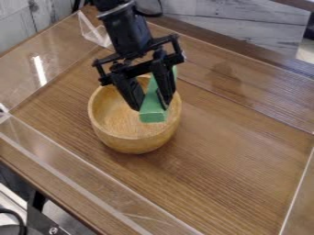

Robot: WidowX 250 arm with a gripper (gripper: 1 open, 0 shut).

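My black gripper (145, 87) reaches down from the top, shut on a green block (153, 108) that it holds over a round tan bowl (117, 127). The block's lower end is inside the bowl's outline. Part of the block is hidden behind the fingers, and whether it touches the bowl is unclear.
The wooden table (221, 156) is clear to the right and in front. A clear plastic piece sits at the far left edge, another at the back behind the arm. A pale marble-like wall runs along the back, and dark cables lie at the lower left.
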